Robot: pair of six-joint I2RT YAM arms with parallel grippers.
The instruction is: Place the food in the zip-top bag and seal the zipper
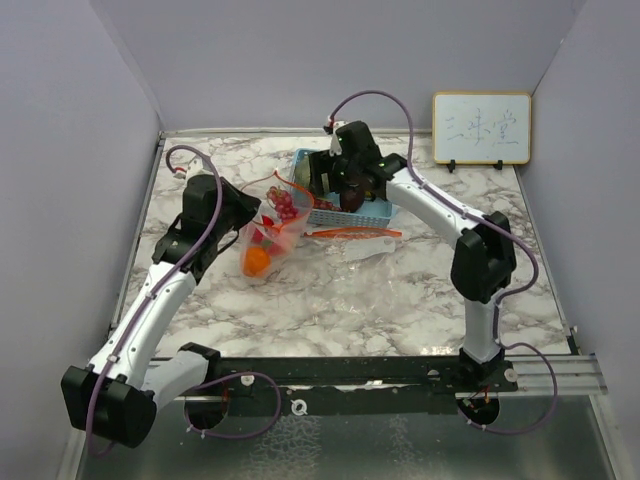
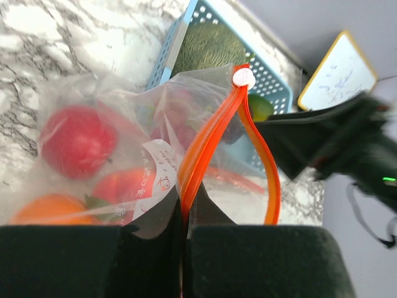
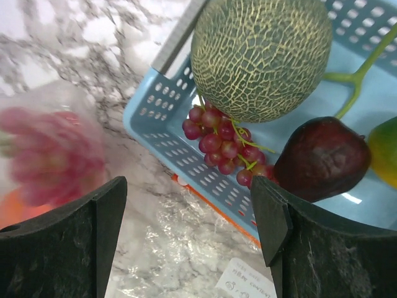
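A clear zip bag [image 2: 124,155] with an orange zipper holds red grapes [image 1: 282,203], red items and an orange [image 1: 256,261]. My left gripper is shut on the bag's rim by the zipper. My right gripper is open over the blue basket [image 3: 162,143], with nothing seen between its fingers. Below it in the basket lie grapes [image 3: 226,146], a melon [image 3: 260,62], a dark red fruit [image 3: 322,158] and a green-yellow fruit [image 3: 384,155].
An orange zipper strip [image 1: 355,232] and a white label [image 3: 243,279] lie in front of the basket. A whiteboard [image 1: 480,127] stands at the back right. The front right of the table is mostly clear.
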